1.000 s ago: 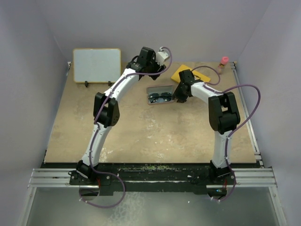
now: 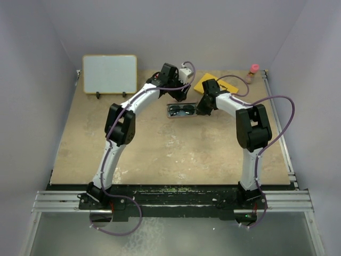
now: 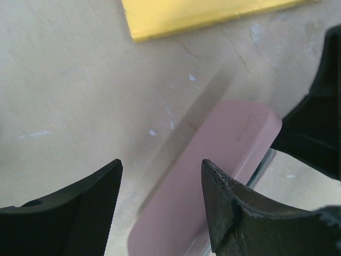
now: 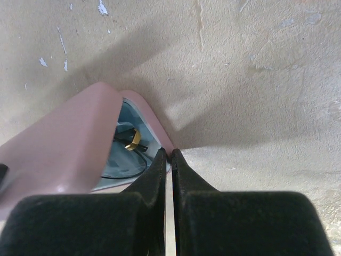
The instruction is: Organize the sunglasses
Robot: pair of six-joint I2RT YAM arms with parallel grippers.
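Note:
A pink glasses case [image 2: 176,115] lies at the middle back of the table with dark sunglasses [image 2: 181,109] inside. Its lid [image 3: 229,138] stands raised, seen in the left wrist view just beyond my left gripper, whose fingers are apart with nothing held. At the case's right end my right gripper is shut, its tips against the pink rim. In the right wrist view the lid hides much of the inside.
A yellow board [image 2: 222,80] lies behind the right gripper, a whiteboard [image 2: 110,73] at the back left, a pink bottle [image 2: 252,72] at the back right. The front table is clear.
My left gripper has come down and toward the front, to the lid, which now appears more upright. My right gripper has hardly moved.

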